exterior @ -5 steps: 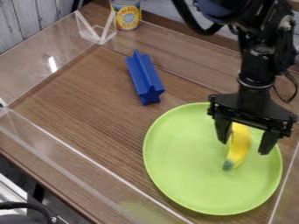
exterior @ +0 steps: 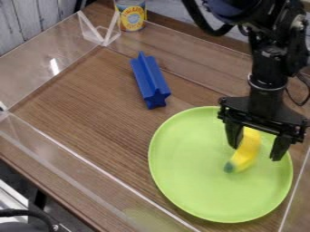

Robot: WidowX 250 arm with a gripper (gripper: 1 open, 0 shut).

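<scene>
A yellow banana [exterior: 245, 154] with a greenish tip lies on a large light-green plate [exterior: 194, 181] at the lower right. My black gripper [exterior: 256, 142] is low over the plate's back part, open, its fingers on either side of the banana's upper end. Whether they touch it I cannot tell.
A blue block [exterior: 149, 80] lies on the wooden table [exterior: 85, 122] behind and left of the plate. A can [exterior: 130, 13] stands at the far back. A clear barrier runs along the table's left edge. The table's left middle is clear.
The banana's lower tip has shifted slightly toward the left. My gripper has moved very little.
</scene>
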